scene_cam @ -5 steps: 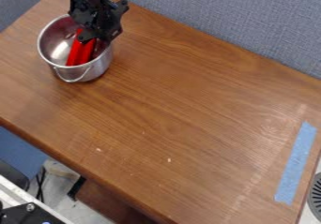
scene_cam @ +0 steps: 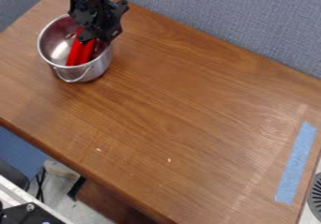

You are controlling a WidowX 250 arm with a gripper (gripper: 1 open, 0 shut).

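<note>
A steel bowl (scene_cam: 75,70) stands at the upper left of the wooden table, with a red object (scene_cam: 79,50) lying inside it. My black gripper (scene_cam: 90,33) hangs from the top edge over the back of the bowl, its tip down by the red object. The fingertips are dark and partly hidden, so I cannot make out whether they are apart or holding anything.
The wooden table (scene_cam: 189,125) is bare across its middle and right. A strip of blue tape (scene_cam: 296,162) is at the right edge. A grey padded wall (scene_cam: 232,22) runs along the back. Cables show beyond the lower left edge.
</note>
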